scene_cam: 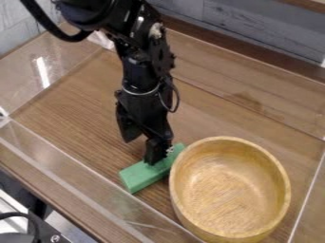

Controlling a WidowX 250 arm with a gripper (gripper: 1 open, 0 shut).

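A black robot arm reaches down from the top left, its open gripper (144, 142) low over the table. One fingertip is at the top of a green block (143, 177), which lies flat near the front edge of the table. The block's upper end is partly hidden by the gripper and the bowl. A tan round bowl (231, 188) stands just to the right of the block.
The wooden table (70, 114) is clear to the left and behind the arm. A clear rim runs along the front left edge, with cables beyond it at the lower left. A grey wall stands at the back.
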